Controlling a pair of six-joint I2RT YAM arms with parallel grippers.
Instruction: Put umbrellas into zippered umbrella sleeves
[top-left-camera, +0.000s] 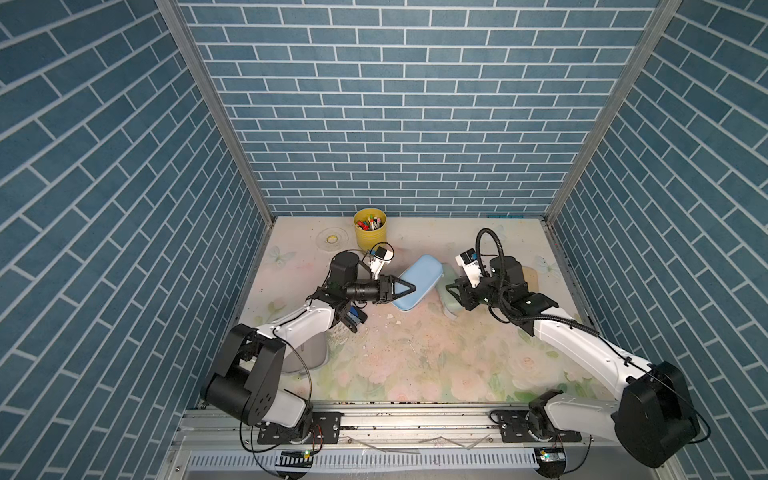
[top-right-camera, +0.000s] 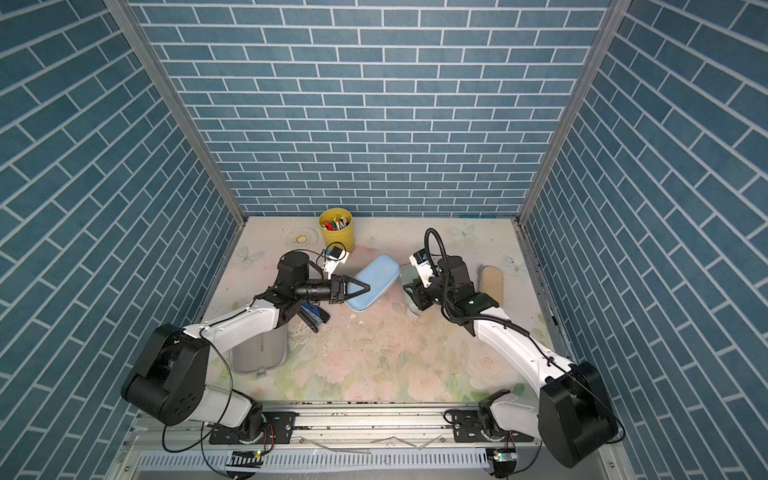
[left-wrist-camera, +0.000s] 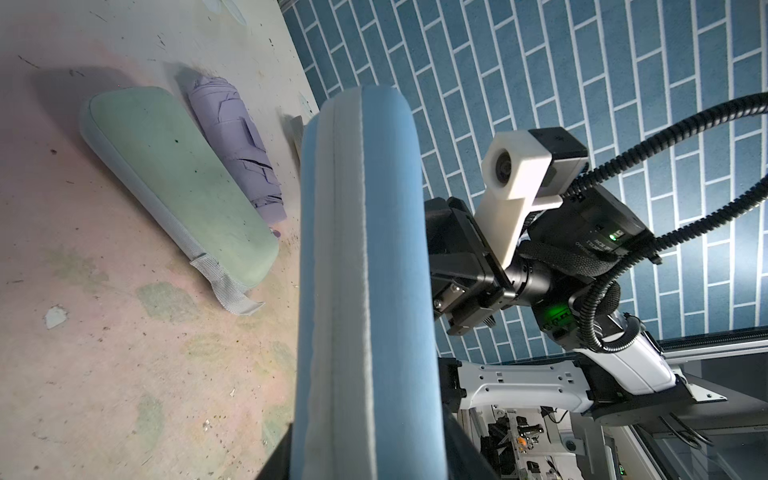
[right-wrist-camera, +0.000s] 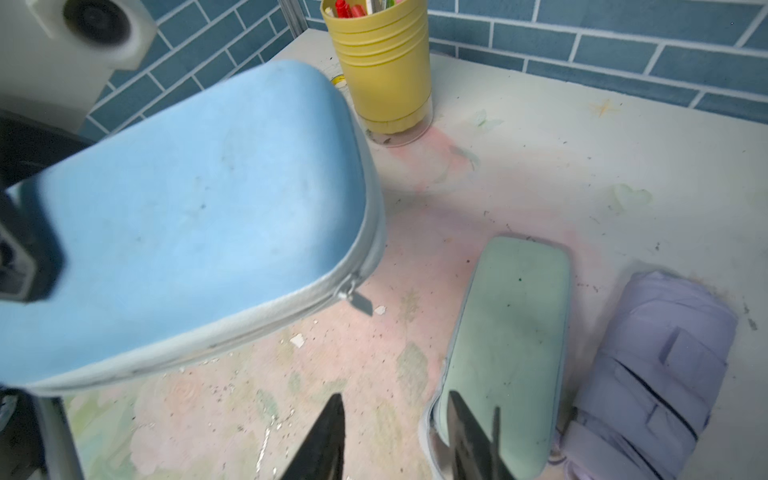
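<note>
A light blue zippered sleeve (top-left-camera: 419, 280) hangs above the table with my left gripper (top-left-camera: 411, 289) shut on it. In the right wrist view the blue sleeve (right-wrist-camera: 200, 216) looks closed, its zipper pull (right-wrist-camera: 356, 297) at the near end. On the table lies a green sleeve (left-wrist-camera: 184, 180) with a grey strap (left-wrist-camera: 224, 284). Beside it rests a folded lavender umbrella, which in the right wrist view is the umbrella (right-wrist-camera: 656, 376) at lower right. My right gripper is part open over the table, nothing between its fingers, apart from the blue sleeve.
A yellow bucket (top-left-camera: 371, 232) of pens stands at the back, near a round clear dish (top-left-camera: 333, 238). Under the left arm lie a dark blue item (top-right-camera: 313, 313) and a grey case (top-right-camera: 260, 352). A tan case (top-right-camera: 491, 284) sits at the right. The front middle is clear.
</note>
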